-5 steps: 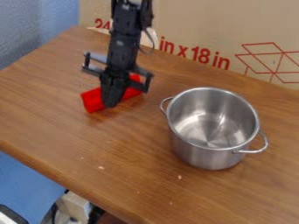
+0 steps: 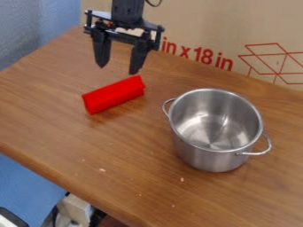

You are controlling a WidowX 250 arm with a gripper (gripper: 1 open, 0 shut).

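A red block (image 2: 113, 93) lies on the wooden table left of centre. Above and behind it my black gripper (image 2: 120, 58) is raised at the top of the view, its two fingers spread apart with nothing between them. A steel pot (image 2: 215, 130) with two side handles stands to the right of the block, apart from it.
The wooden table (image 2: 119, 177) is bare in the front and at the left. A blue surface (image 2: 35, 168) borders it on the left. A cardboard panel (image 2: 254, 40) with red printing stands at the back.
My gripper has risen up and back, away from the red block, which it was over a second ago. The block and pot look unmoved.
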